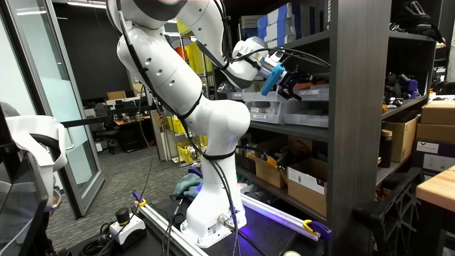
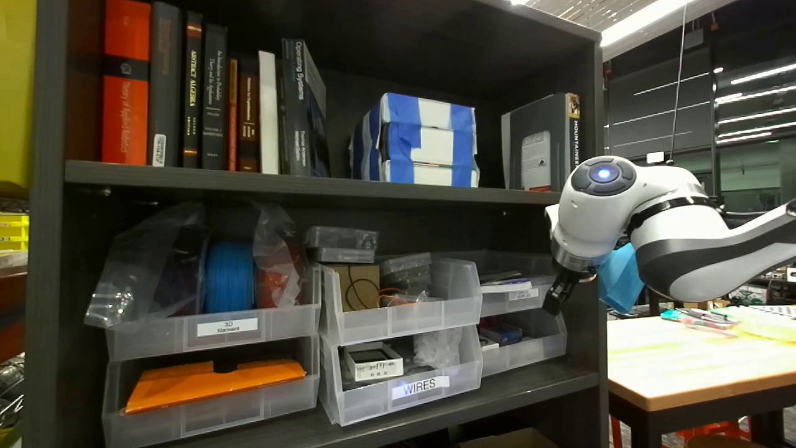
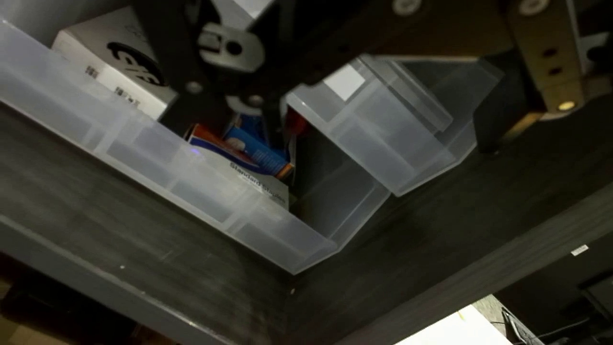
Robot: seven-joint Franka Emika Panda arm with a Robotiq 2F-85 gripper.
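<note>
My gripper (image 1: 293, 90) hangs tilted downward in front of the shelf bins, its fingers apart. In exterior view 2 the gripper (image 2: 556, 298) is at the right end of the middle shelf, before the stacked right-hand bins. From the wrist, the open gripper spreads across the top of the view, with no object visibly held between its fingers. Below and behind it, a clear lower bin (image 3: 166, 166) holds a white hp box (image 3: 118, 63), a Standard Staples box (image 3: 253, 178) and a blue box (image 3: 258, 150). The left finger partly hides these contents.
An upper clear bin (image 3: 391, 132) overhangs part of the lower one. The shelf's side panel (image 2: 602, 298) stands close to the right. More bins, including one labelled WIRES (image 2: 418, 387), line the shelf to the left. A wooden table (image 2: 671, 366) lies beyond the panel.
</note>
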